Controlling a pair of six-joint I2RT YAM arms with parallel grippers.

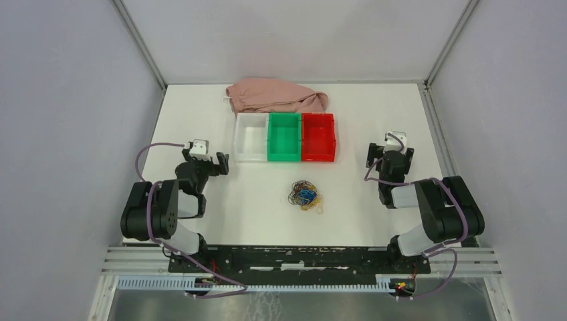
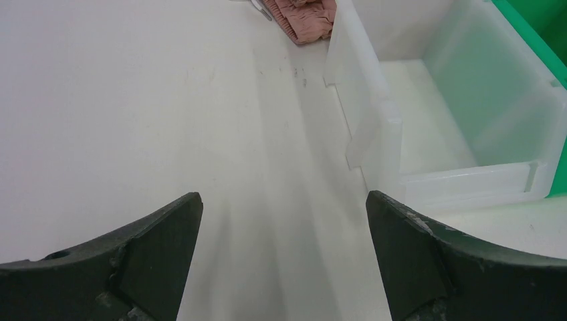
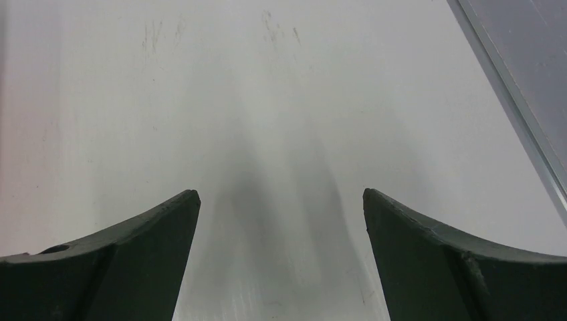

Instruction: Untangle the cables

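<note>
A tangled bundle of cables [image 1: 304, 195], with black, blue and yellow strands, lies on the white table in the middle, below the three bins in the top view. My left gripper [image 1: 208, 158] is at the left side of the table, open and empty, beside the white bin. My right gripper [image 1: 390, 150] is at the right side, open over bare table. Both are well apart from the cables, which neither wrist view shows.
White [image 1: 251, 138] [image 2: 461, 172], green [image 1: 284, 137] and red [image 1: 317, 137] bins stand in a row, with a pink cloth [image 1: 274, 93] [image 2: 301, 17] behind. Walls border the table at the back and sides. The table around the cables is clear.
</note>
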